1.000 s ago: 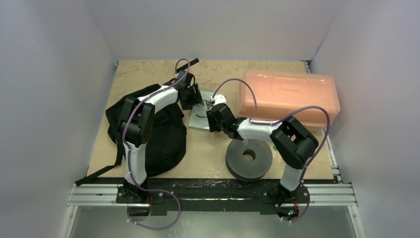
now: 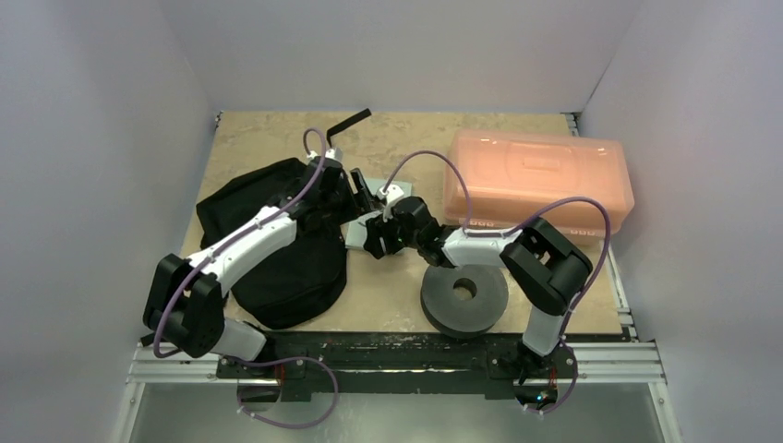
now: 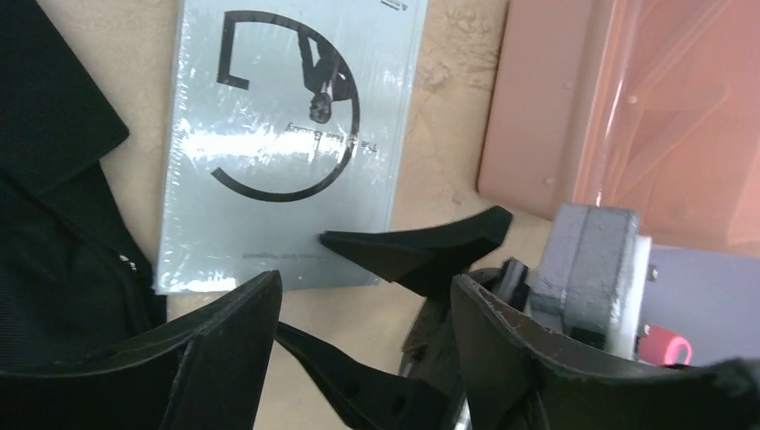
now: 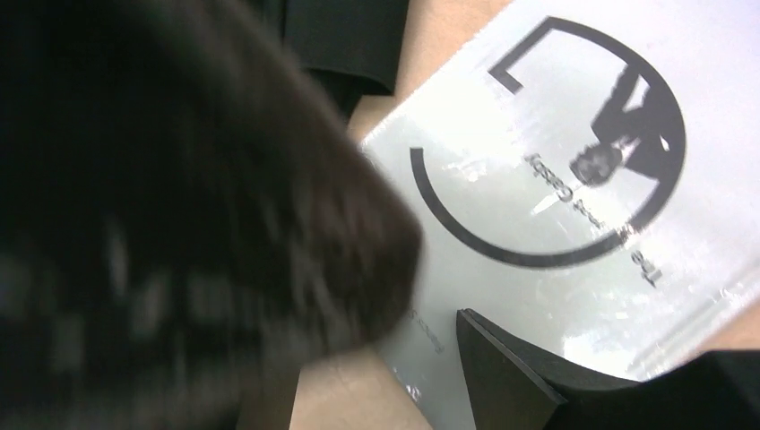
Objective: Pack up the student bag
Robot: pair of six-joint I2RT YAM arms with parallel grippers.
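A thin, glossy grey-white book (image 3: 206, 233) with a black circular print lies flat beside the black bag (image 2: 305, 291). The bag lies on the left, its dark fabric also along the left edge of the left wrist view. My left gripper (image 2: 364, 197) is above the book, fingers parted, nothing between its fingers. At the book's near edge is my right gripper, one finger over the cover and the other past the edge. In the right wrist view its finger (image 4: 511, 367) overlaps the cover; whether it grips the book cannot be told.
A translucent orange box (image 2: 540, 175) stands at the back right. A dark grey ring-shaped disc (image 2: 485, 300) lies at front right. A black strap (image 2: 351, 122) sticks out behind the bag. Bare tabletop (image 2: 388, 300) shows between bag and disc.
My left arm has swung left and its gripper has come lower over the book. My right gripper has shifted slightly left and toward the front, along the book's near edge.
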